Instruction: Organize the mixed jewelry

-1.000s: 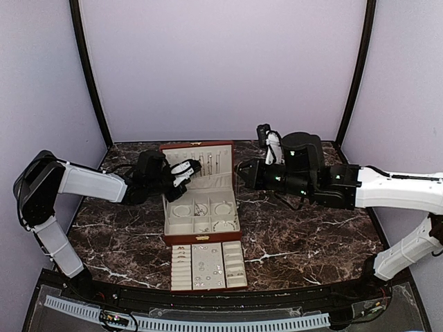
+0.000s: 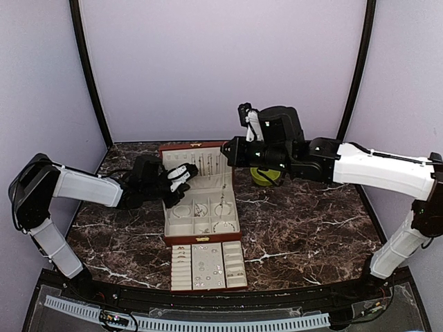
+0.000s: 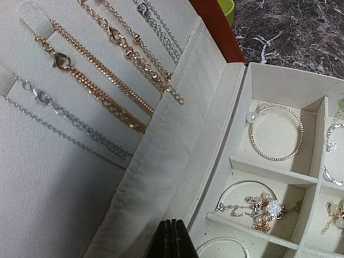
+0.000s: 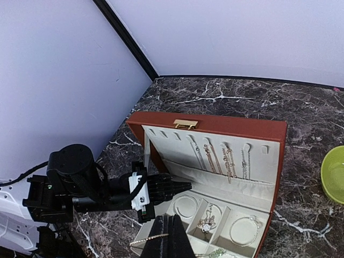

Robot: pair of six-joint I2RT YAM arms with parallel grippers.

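Observation:
The jewelry box stands open, its lid (image 4: 185, 150) upright with several necklaces (image 4: 229, 161) hanging inside, their lower parts tucked into the fabric pocket (image 3: 148, 185) along the lid's bottom. My left gripper is shut with nothing between its fingers. Its tips are in front of the pocket flap, near the fold between lid and box. My right gripper is shut on a thin gold chain (image 4: 149, 240) and hangs above the box, before the lid's right part. The dangling part of that chain shows in the top view.
Bracelets lie in the box compartments (image 4: 221, 226), one alongside a necklace with a white flower. A ring tray (image 2: 208, 273) with small pieces sits in front. The green bowl (image 4: 334, 174) is right of the box. Marble table on both sides is clear apart from the green bowl on the right.
My left fingers have moved toward the compartments. My right gripper has moved left and back toward the lid, with the chain.

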